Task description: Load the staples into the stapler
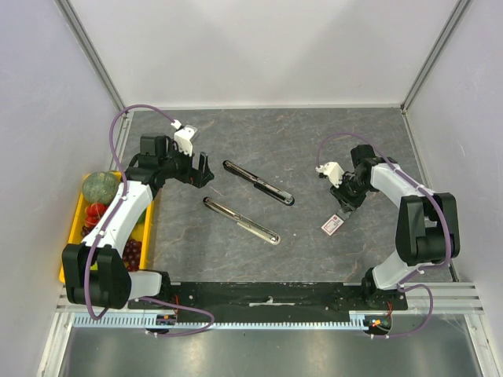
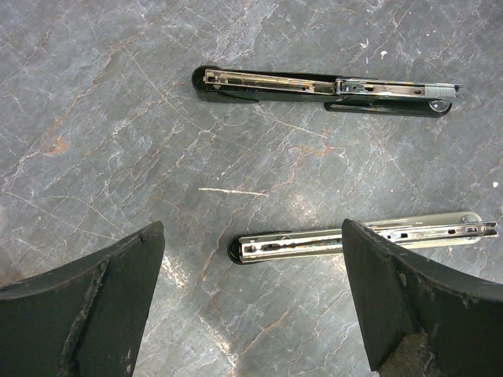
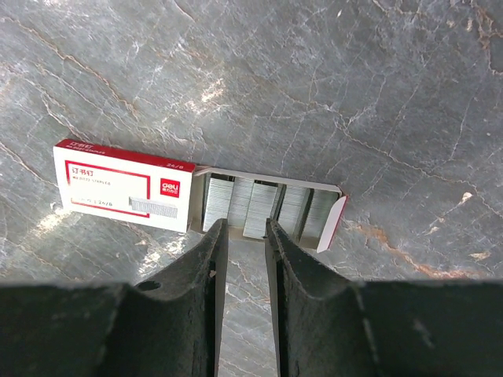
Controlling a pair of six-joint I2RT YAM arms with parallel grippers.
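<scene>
An opened red-and-white staple box (image 3: 118,184) lies on the grey table, its tray (image 3: 328,228) slid out with several silver staple strips inside. Over that tray, my right gripper is closed to a narrow gap above the staple strips. Two long staplers lie swung open in the left wrist view: a black one (image 2: 275,85) and one with a pale end (image 2: 299,243). High above them, my left gripper (image 1: 203,174) is open and empty.
At the table's left edge stands a yellow crate (image 1: 149,236) with fruit, partly under the left arm. Bare tabletop (image 1: 271,141) stretches behind the staplers and between them and the staple box (image 1: 332,225).
</scene>
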